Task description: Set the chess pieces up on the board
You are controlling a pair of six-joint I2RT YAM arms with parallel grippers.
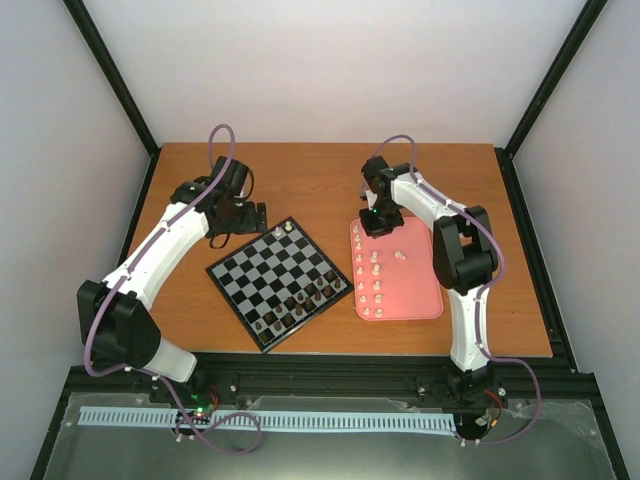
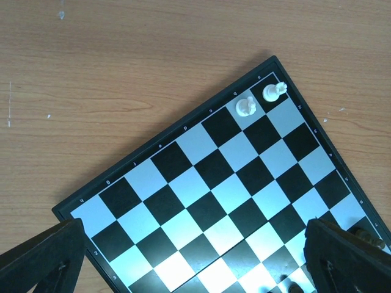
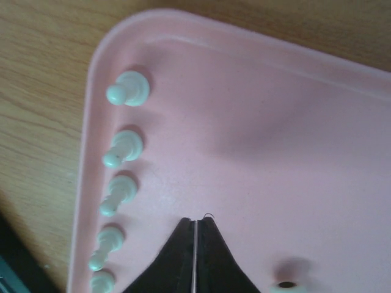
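Note:
My right gripper is shut above the pink tray (image 3: 256,128), its fingertips meeting with nothing between them. Near the bottom edge of the right wrist view, a white piece (image 3: 287,288) is partly cut off, its dark round base facing up the picture; it is outside the fingers. From the top, a stray white piece (image 1: 400,255) sits right of the tray's rows. My left gripper stands open and empty over the chessboard (image 2: 164,160). Two white pieces, one (image 2: 274,91) in the corner and another (image 2: 246,107) beside it, stand on the board.
White pawns (image 3: 129,89) stand in a row along the tray's left side, with a second column (image 1: 376,270) of white pieces beside them. Dark pieces (image 1: 300,297) occupy the board's near right side. Bare table separates the board and tray at their far ends.

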